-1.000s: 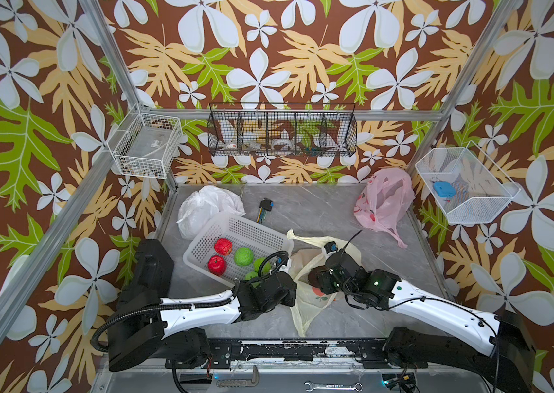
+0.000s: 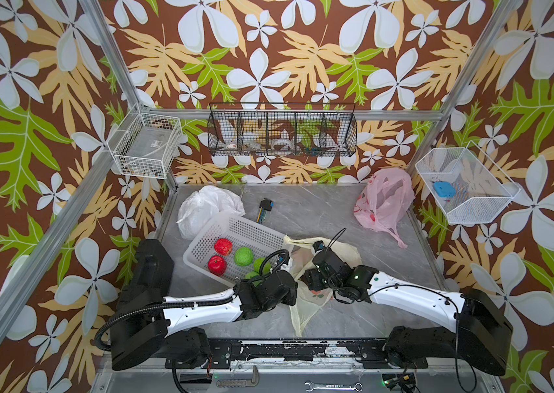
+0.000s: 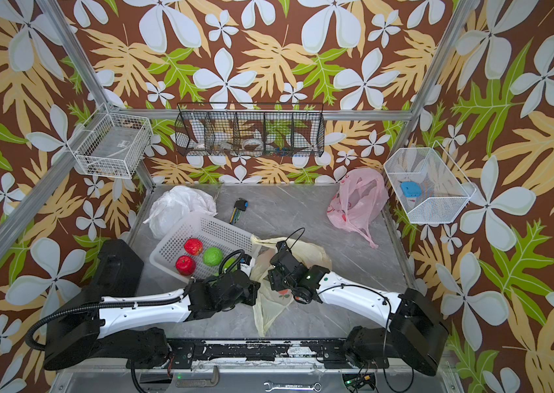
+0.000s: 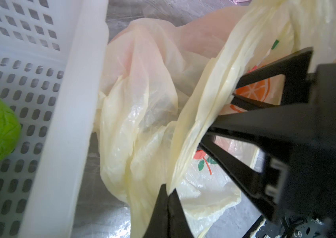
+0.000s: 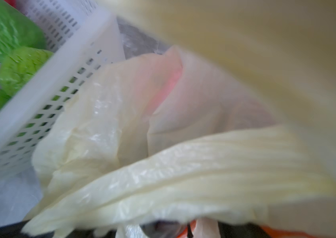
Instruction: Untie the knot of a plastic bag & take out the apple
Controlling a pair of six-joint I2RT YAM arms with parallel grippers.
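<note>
A cream plastic bag (image 2: 306,314) with fruit prints lies spread right of the white perforated basket (image 2: 201,258), crumpled in both wrist views. My left gripper is shut at the lower end of a twisted cream strand (image 4: 191,130) that runs up to the upper right. My right gripper (image 3: 280,278) is over the middle of the bag, its dark fingers reaching under that strand in the left wrist view; it looks open, with bag film around it. An apple inside the bag cannot be made out clearly.
Red apples (image 2: 216,264) and green fruit (image 2: 243,255) lie in the basket. A white bag (image 2: 208,206) and a pink bag (image 2: 381,199) lie at the back left and right. A small dark tool (image 2: 264,209) sits behind the basket. The back middle is clear.
My right gripper and arm have moved left across the cream bag, toward the left gripper. The left arm has hardly moved.
</note>
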